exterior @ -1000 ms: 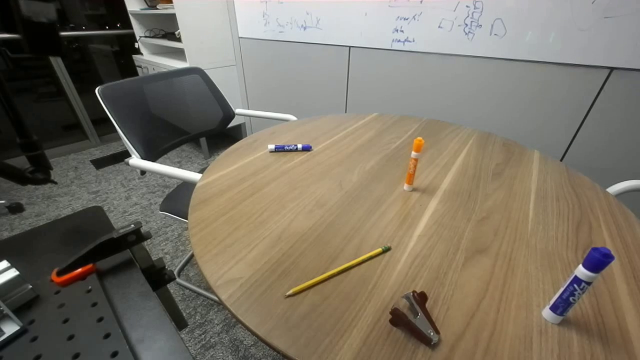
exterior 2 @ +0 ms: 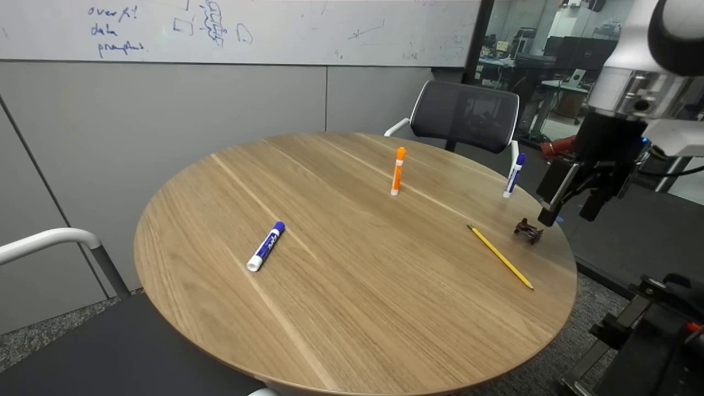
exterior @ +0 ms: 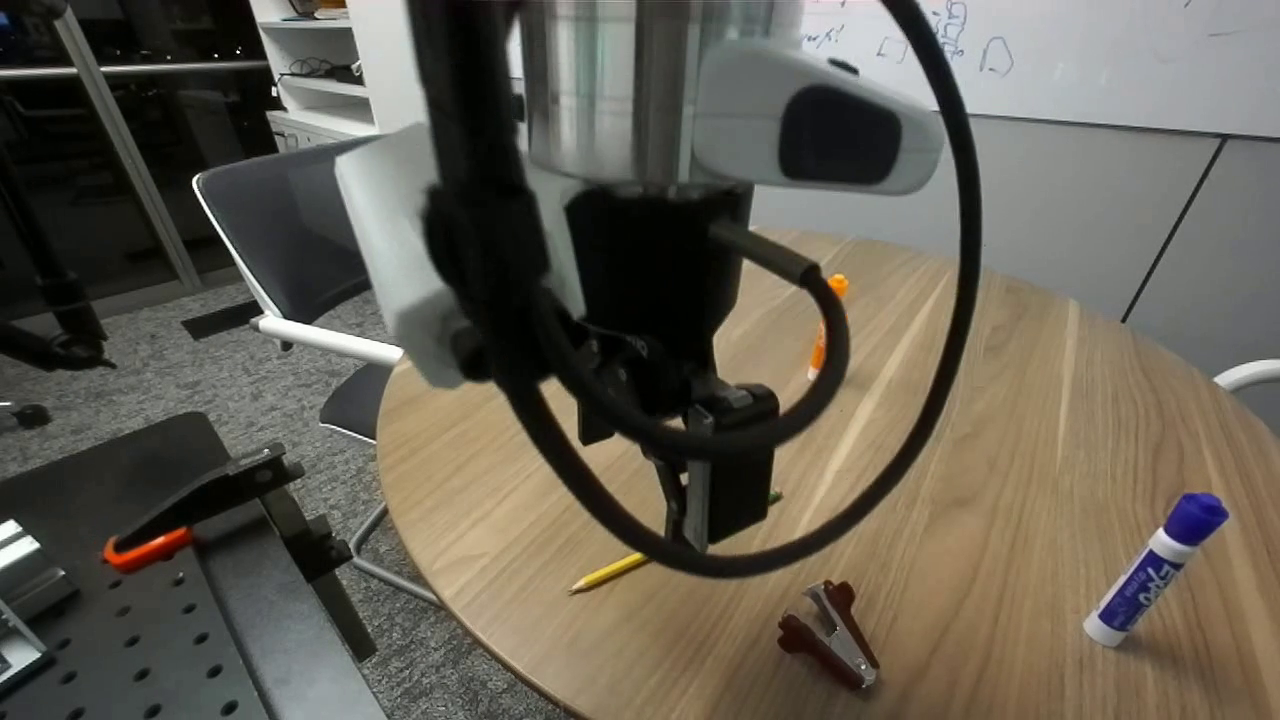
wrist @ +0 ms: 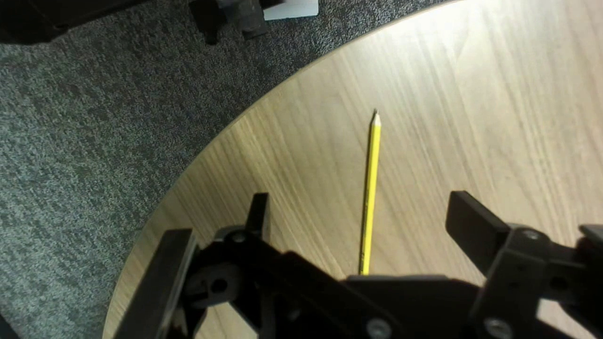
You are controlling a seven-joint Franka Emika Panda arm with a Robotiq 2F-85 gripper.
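A yellow pencil [wrist: 370,192] lies on the round wooden table, its tip pointing away from my gripper in the wrist view. The fingers stand wide open with nothing between them, one finger on each side of the pencil's line in that view. From exterior view 2, the gripper [exterior 2: 568,213] hangs above the table's right edge, near the brown staple remover [exterior 2: 528,231]. In exterior view 1 the arm covers much of the scene, including the middle of the pencil [exterior: 609,571].
An orange marker [exterior 2: 397,171] is upright toward the back. One blue marker [exterior 2: 516,175] stands near the right edge; another blue marker [exterior 2: 265,247] lies flat on the left. The table's [exterior 2: 330,297] centre and front are bare. Chairs surround it.
The arm and gripper have come into exterior view 1, now hiding the lying blue marker and part of the pencil. The objects still visible on the table have not moved.
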